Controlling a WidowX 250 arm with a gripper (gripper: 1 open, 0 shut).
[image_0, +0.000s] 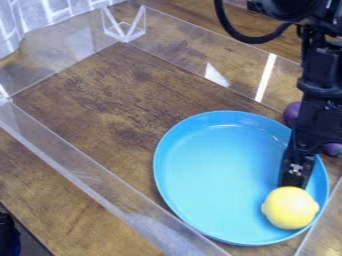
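A yellow lemon (290, 208) rests in the right part of a light blue plate (210, 175). My black gripper (295, 175) reaches down from the upper right over the plate's right side, its tips just above and behind the lemon. Whether the fingers are open or shut is hard to make out. A purple object (293, 113) is partly hidden behind the gripper, beyond the plate's rim.
Clear plastic walls run along the back and the front left of the wooden surface (100, 110). The wood left of the plate is bare. A black cable loops at the top right.
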